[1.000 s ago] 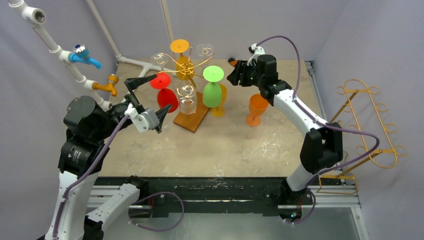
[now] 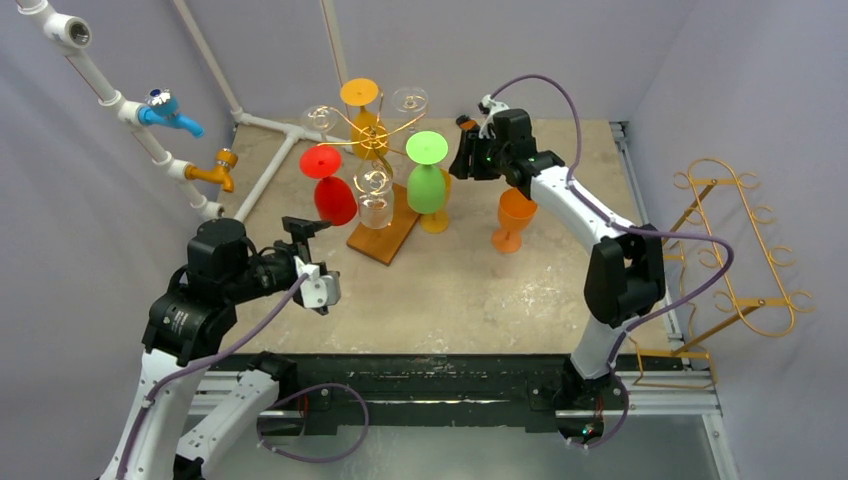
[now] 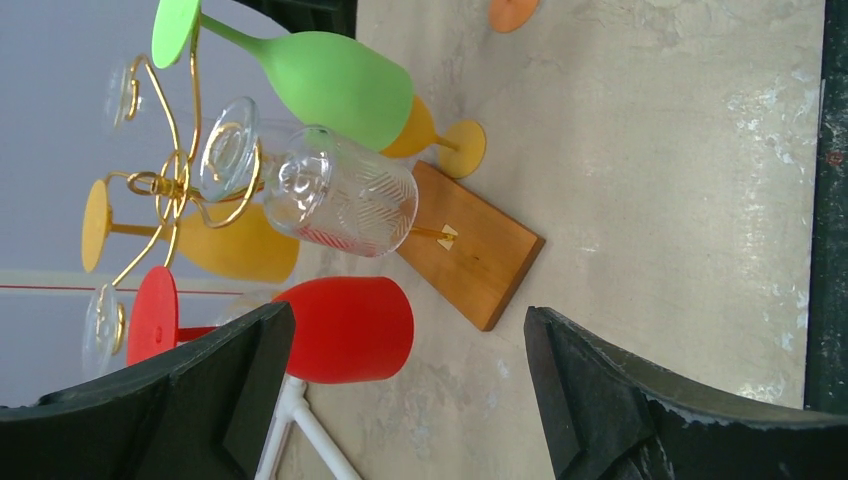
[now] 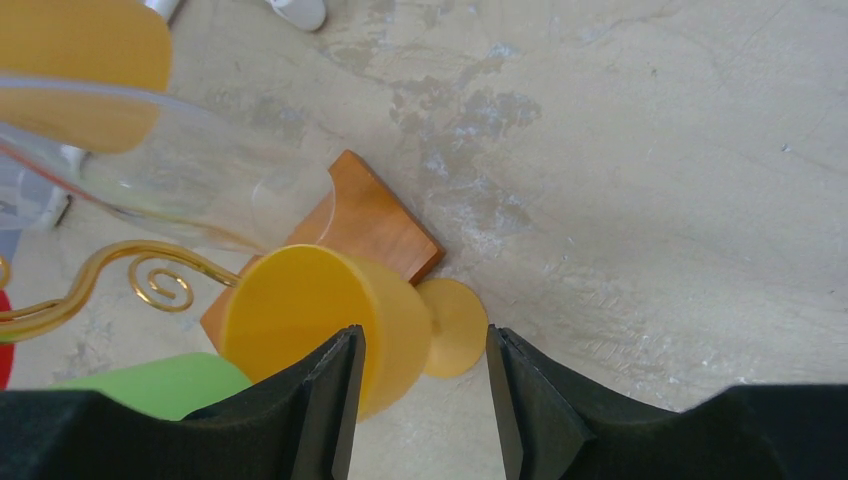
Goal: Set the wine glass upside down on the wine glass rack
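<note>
The gold rack (image 2: pixel 372 140) stands on a wooden base (image 2: pixel 377 246). A red (image 2: pixel 335 200), a green (image 2: pixel 427 188), a clear (image 2: pixel 376 208) and a yellow glass (image 2: pixel 369 135) hang upside down from its arms, along with other clear ones. Upright on the table are a second yellow glass (image 4: pixel 405 325), partly behind the green one from above, and an orange glass (image 2: pixel 516 211). Beside the red glass, at the rack's left, my left gripper (image 2: pixel 322 265) is open and empty. My right gripper is partly open, right of the rack, with nothing held; the upright yellow glass appears beyond its fingers.
Pipes with a blue tap (image 2: pixel 170 115) and an orange tap (image 2: pixel 213 172) run along the left wall. A second gold rack (image 2: pixel 745 240) is at the right. An orange item (image 2: pixel 466 122) shows behind my right gripper. The front of the table is clear.
My left gripper has moved right and toward the front, and its fingers have come closer together. The right arm has shifted left, with its gripper nearer the rack. The glasses have stayed put.
</note>
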